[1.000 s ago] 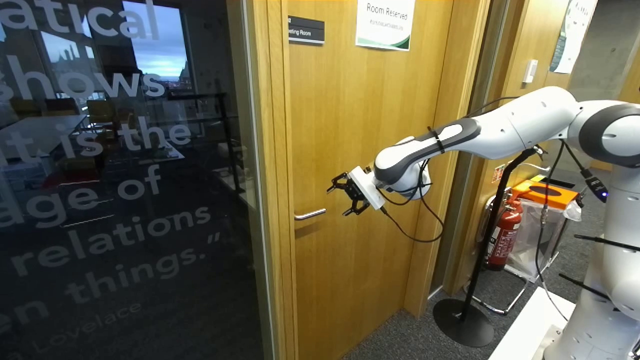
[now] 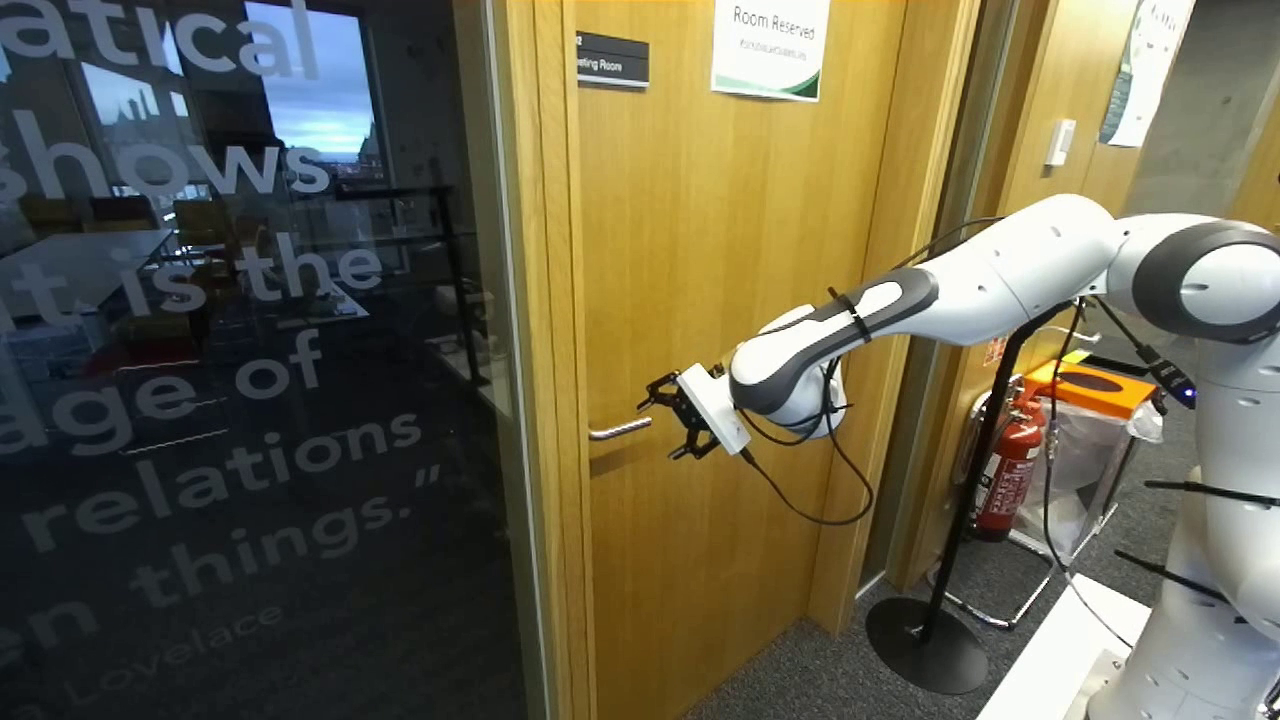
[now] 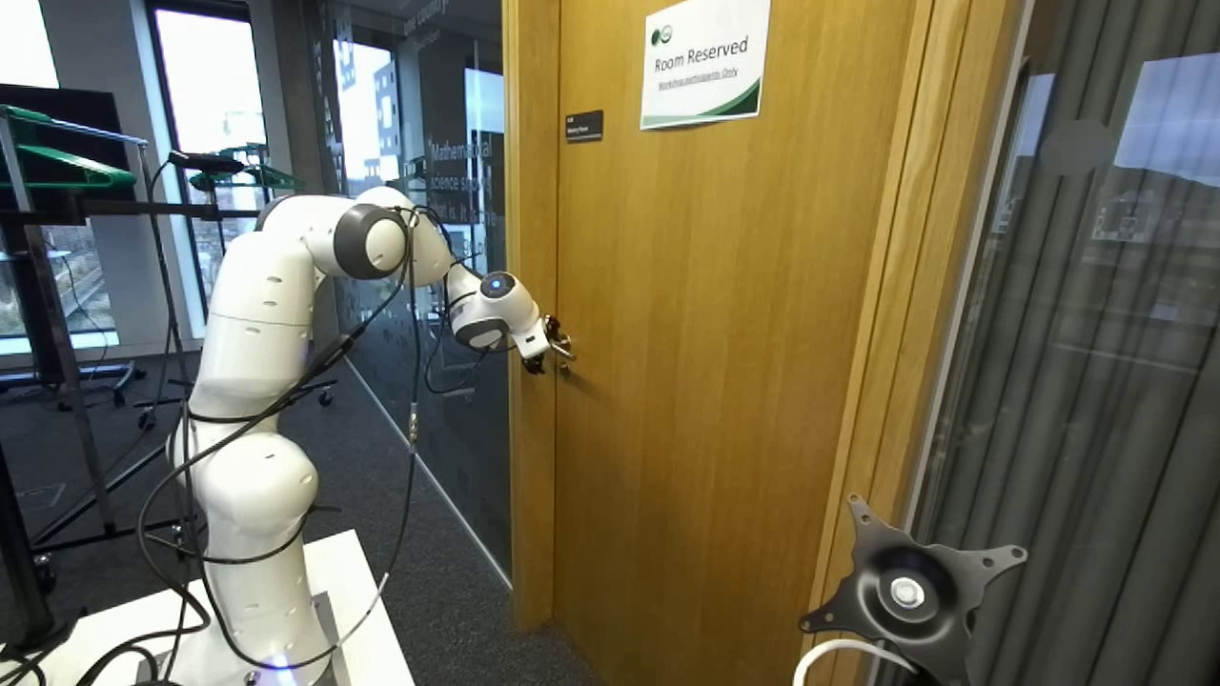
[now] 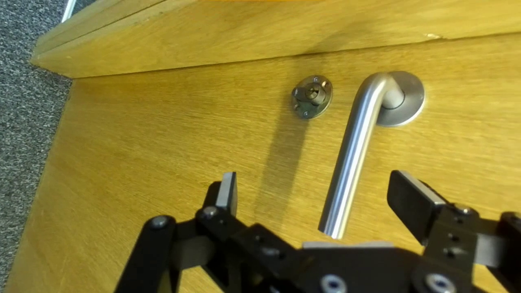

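A silver lever handle point(image 4: 350, 161) is fixed to the wooden door point(image 2: 720, 264), which is shut in its frame. In the wrist view the lever's free end points into the space between my two fingers, with wood showing on either side of it. My gripper is open, one black finger to each side of the lever, and neither appears to touch it. Exterior view 1 has the gripper point(image 2: 662, 421) level with the handle point(image 2: 620, 428), just off its free end. In exterior view 2 the gripper point(image 3: 542, 344) partly overlaps the handle point(image 3: 562, 349).
A round keyhole lock point(image 4: 312, 97) sits beside the handle's base. The door frame point(image 2: 549, 360) runs close by the handle, with a glass wall point(image 2: 264, 528) beyond it. A black stand point(image 2: 926, 644) and a red fire extinguisher point(image 2: 1009, 468) are near the arm.
The arm has moved down and to the left in exterior view 1, bringing the open gripper closer to the handle. Handle and door look unmoved.
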